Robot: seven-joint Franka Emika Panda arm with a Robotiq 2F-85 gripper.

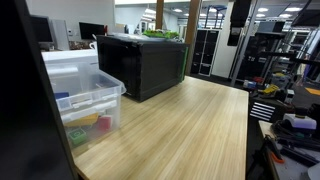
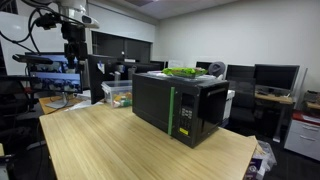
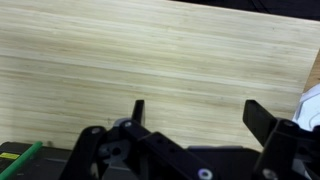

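Observation:
My gripper stands open above the bare wooden table (image 3: 180,75), its two dark fingers wide apart with only tabletop showing between them. In exterior view 2 the gripper (image 2: 74,52) hangs high at the left, well clear of the table. Exterior view 1 catches part of it at the top right. A black microwave (image 2: 155,103) rests on the table with its door shut, and something green (image 2: 185,72) lies on top. A clear plastic bin (image 1: 92,106) with colourful items inside stands beside the microwave.
The table's middle and near part are empty. In the wrist view, the microwave's green-striped edge (image 3: 22,160) shows at bottom left and a white edge of the bin (image 3: 309,108) at right. Desks and monitors (image 2: 273,80) stand beyond the table.

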